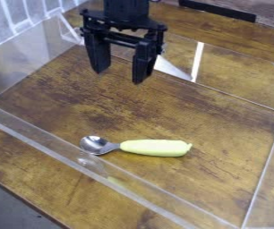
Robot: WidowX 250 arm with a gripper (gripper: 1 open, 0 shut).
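Note:
My black gripper (120, 61) hangs open over the upper middle of the wooden board, its two fingers apart with nothing between them. Below it, on the wood, lies a metal spoon (95, 144) with a pale yellow-green corn-shaped handle (155, 148).
Clear low walls (266, 170) enclose the work area on the wooden table (44, 183). A dark strip (234, 12) runs along the back edge, and a pale railing stands at the upper left. The middle of the area is otherwise clear.

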